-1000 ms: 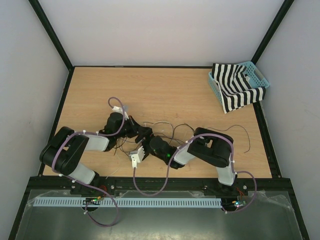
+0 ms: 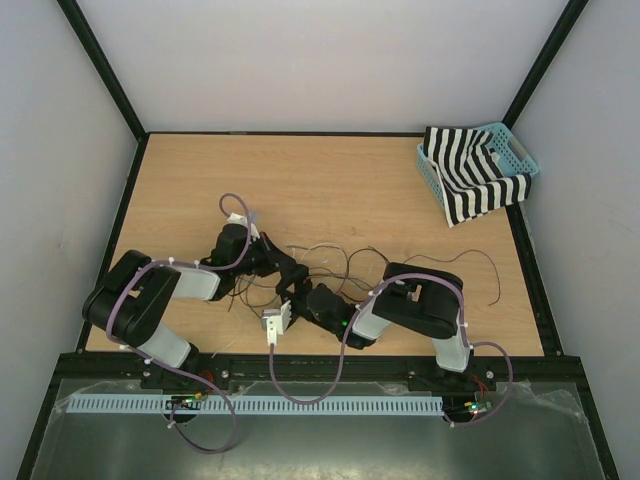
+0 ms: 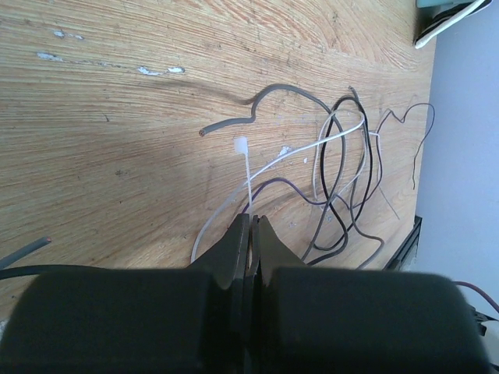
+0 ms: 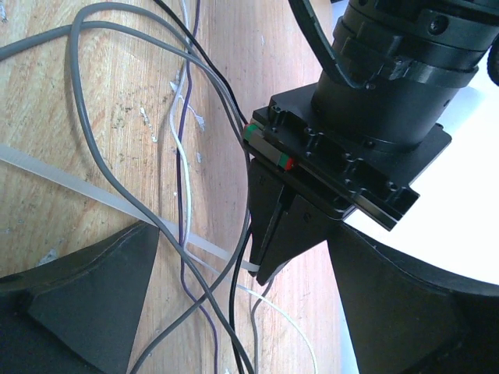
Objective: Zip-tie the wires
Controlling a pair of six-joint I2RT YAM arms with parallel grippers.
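Note:
A thin white zip tie [image 3: 242, 148] is pinched by my left gripper; its small square head sticks out beyond the fingertips. In the right wrist view, the zip tie [image 4: 82, 185] runs as a pale strip from the left edge to the left gripper. Grey, black, purple and white wires [image 4: 93, 148] cross over that strip. My right gripper is open around this spot, one finger near the strip and nothing visibly clamped. From above, both grippers meet close together over the wires [image 2: 345, 262], hiding the tie.
A blue basket [image 2: 512, 150] with a black-and-white striped cloth [image 2: 465, 175] stands at the back right. One loose wire [image 2: 490, 262] trails off to the right. The back half of the table is otherwise bare wood.
My right gripper has shifted slightly toward the front and right, still beside the left one. The left arm has hardly moved.

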